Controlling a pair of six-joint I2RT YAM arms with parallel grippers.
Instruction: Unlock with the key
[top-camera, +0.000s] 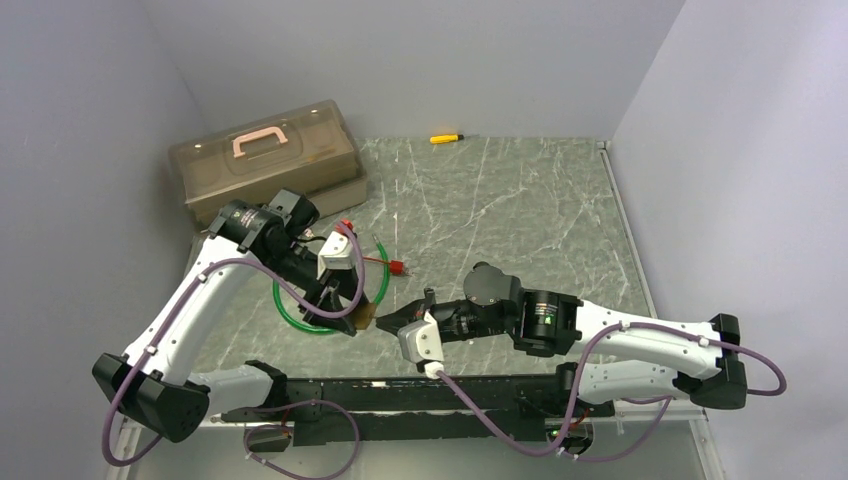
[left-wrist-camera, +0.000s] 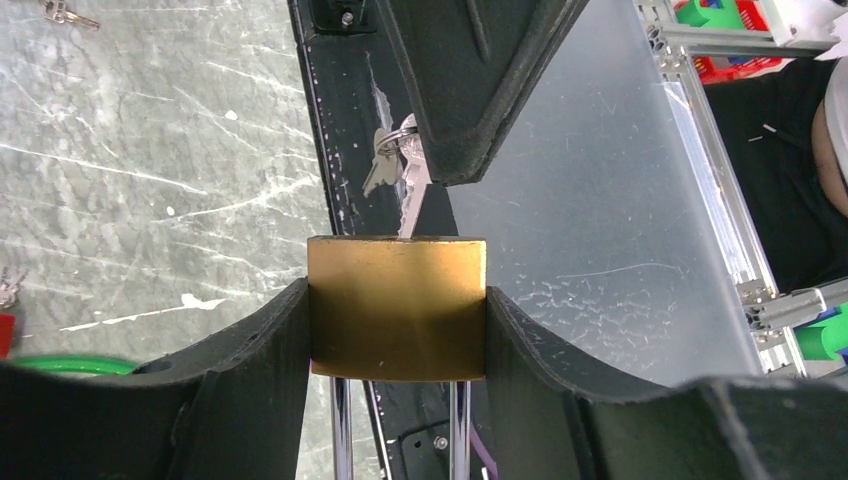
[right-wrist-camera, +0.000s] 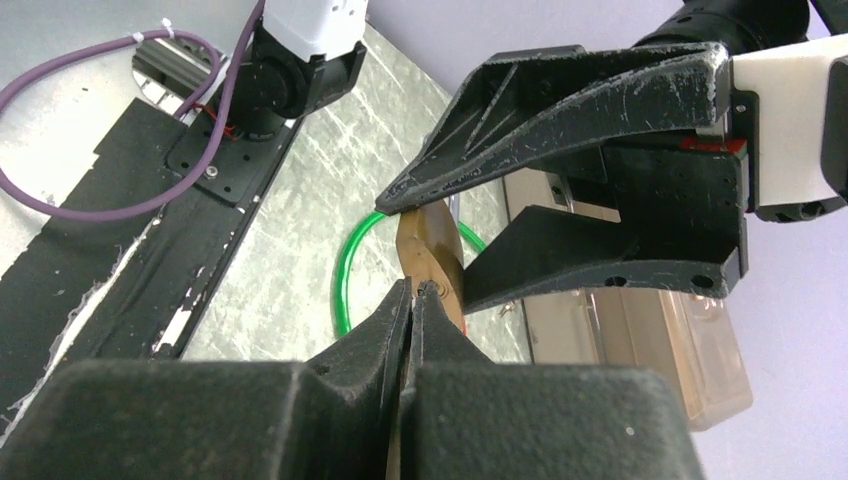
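Observation:
A brass padlock sits between the fingers of my left gripper, its shackle pointing away from the key side; the left gripper is shut on it. A silver key points down at the padlock's top face, with a second key hanging on its ring. My right gripper is shut at the key's bow, facing the padlock; in the left wrist view its dark fingers stand over the key. In the right wrist view the padlock lies just beyond the right fingertips, which hide much of the key.
A toolbox stands at the back left. A green cable loop, a red-tagged item and loose keys lie on the marble surface. A yellow screwdriver is at the back; the right half is clear.

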